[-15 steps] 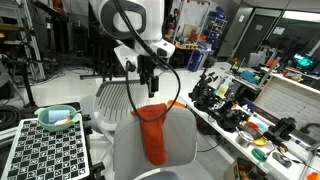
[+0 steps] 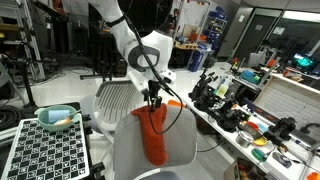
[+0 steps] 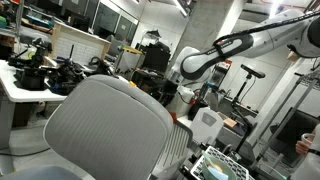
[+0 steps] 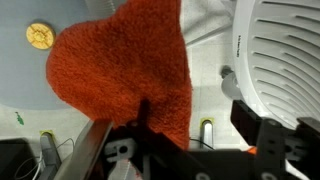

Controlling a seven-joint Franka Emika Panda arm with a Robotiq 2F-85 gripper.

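An orange-red cloth (image 2: 153, 138) hangs over the grey seat of a chair in exterior view 1. At its upper edge is my gripper (image 2: 153, 99), pointing down. The wrist view shows the cloth (image 4: 120, 75) filling the left and middle, its lower part reaching the dark fingers. My gripper is open there, one finger over the cloth and the other near the white slatted chair part. Whether any cloth sits firmly between the fingers cannot be seen. In exterior view 2 a grey chair back (image 3: 110, 125) covers much of the cloth.
A white slatted chair (image 2: 118, 97) stands close beside the cloth. A checkered board (image 2: 45, 150) with a teal bowl (image 2: 58, 116) on it is at the left. Cluttered equipment fills the table at the right.
The arm has come down and slightly right over the last second, bringing my gripper to the cloth's top edge. The cloth looks about the same.
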